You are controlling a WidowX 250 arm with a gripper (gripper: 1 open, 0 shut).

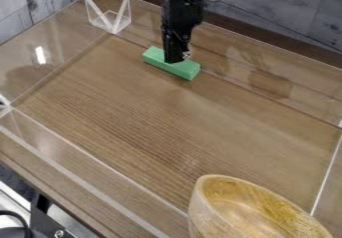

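A green rectangular block (173,67) lies flat on the wooden table near the back middle. The black gripper (178,54) hangs right over it, its tip at the block's back edge. It looks shut, with nothing visible between its fingers, though it is small and dark. Whether it touches the block is hard to tell.
A yellow bowl (247,207) sits at the front right. A clear plastic object (110,14) stands at the back left. A grey marbled wall (274,27) runs along the back. The middle and front left of the table (120,122) are bare.
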